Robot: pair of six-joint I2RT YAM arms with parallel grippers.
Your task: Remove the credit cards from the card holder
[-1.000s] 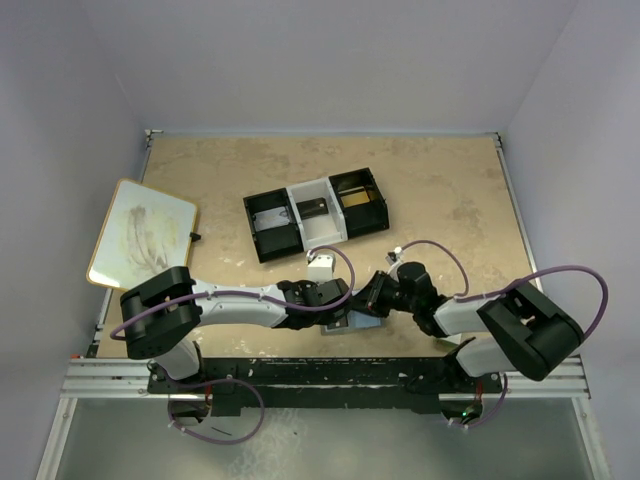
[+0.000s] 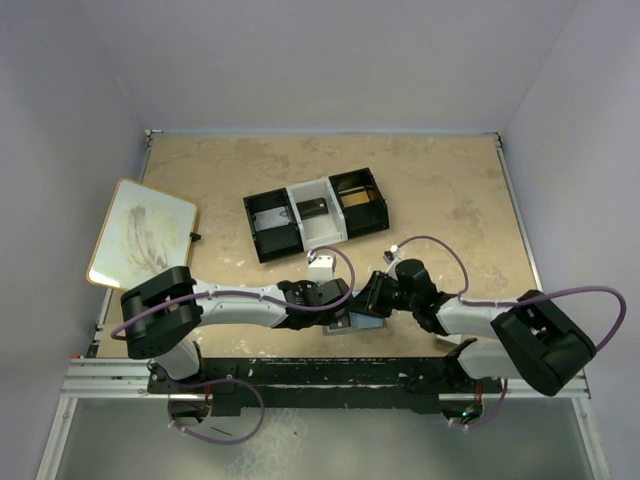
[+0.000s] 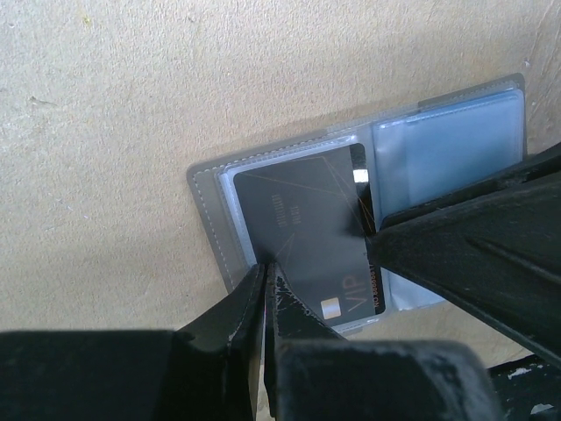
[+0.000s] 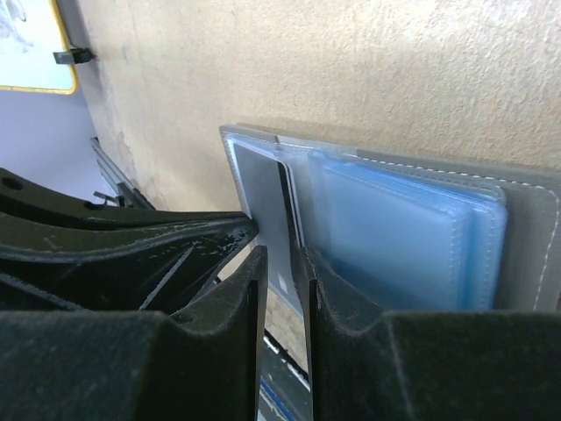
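The card holder [image 3: 206, 197] lies spread flat on the table, grey with a stitched edge. A dark card marked VIP [image 3: 298, 210] sits in its left clear pocket, and a bluish pocket [image 3: 465, 132] is beside it. Shut, with nothing visible between its tips, my left gripper is at the card's lower left edge. In the right wrist view its black fingers [image 4: 210, 237] reach in beside the card [image 4: 267, 206]. My right gripper is open a little, its fingertips at the card's inner edge by the bluish pocket. The contact there is partly hidden.
Behind the arms stand a black bin [image 2: 273, 240] at left, a white bin [image 2: 323, 230] and another black bin [image 2: 371, 217], each with contents. A white board [image 2: 143, 235] lies at far left. The table's far right is clear.
The right arm has shifted slightly toward the right and front, and its gripper has turned a little near the holder. The left arm and the holder look nearly unmoved.
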